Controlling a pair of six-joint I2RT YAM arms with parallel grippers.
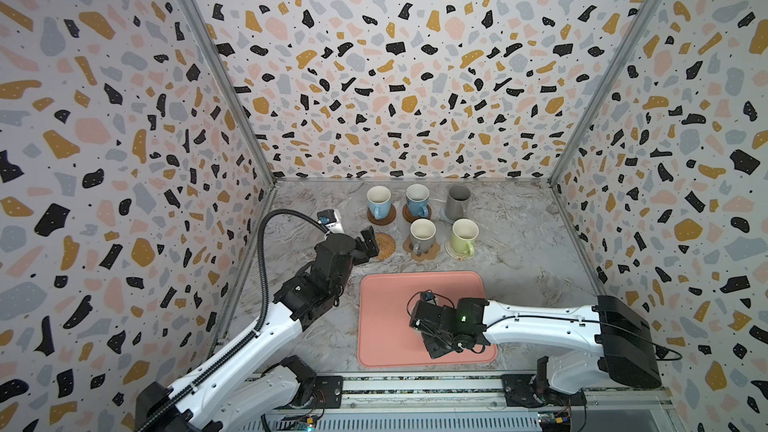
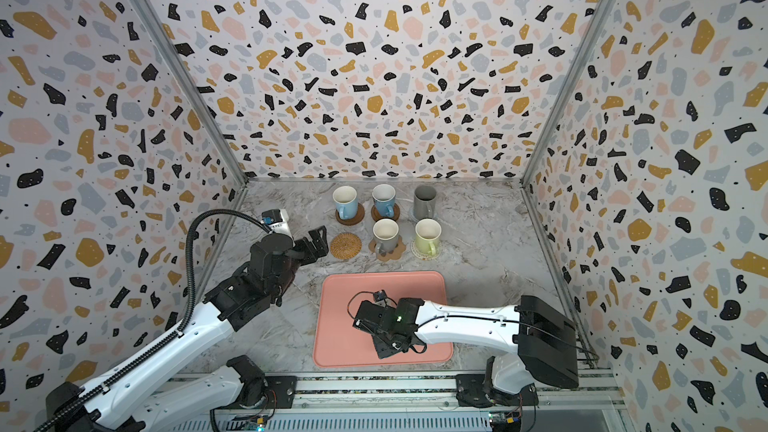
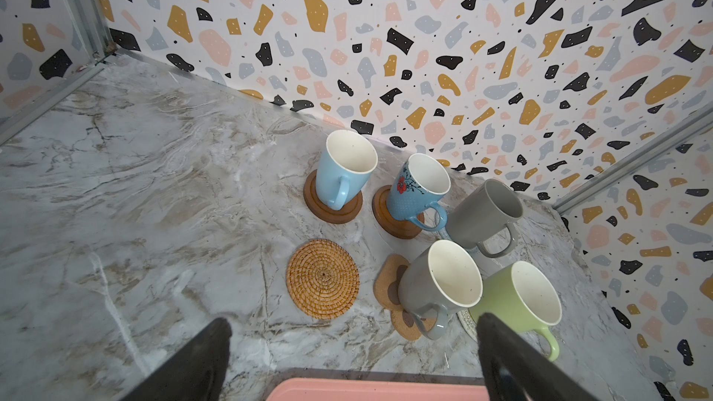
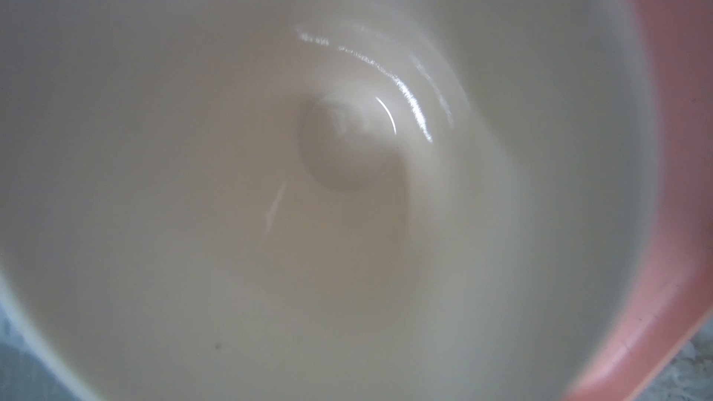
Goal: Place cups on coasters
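Five cups stand on coasters at the back: light blue (image 3: 338, 178), patterned blue (image 3: 412, 189), dark grey (image 3: 479, 211), grey (image 3: 434, 282) and green (image 3: 512, 300). A woven coaster (image 3: 323, 278) is bare. My left gripper (image 1: 361, 241) stands open and empty left of that coaster. My right gripper (image 1: 428, 336) is low over the pink tray; a pale cup interior (image 4: 341, 237) fills the right wrist view, mostly hidden by the arm in the top views. I cannot tell how its fingers stand.
The pink tray (image 2: 336, 304) lies at the front middle, largely under the right arm. Bare marble is free at left and right.
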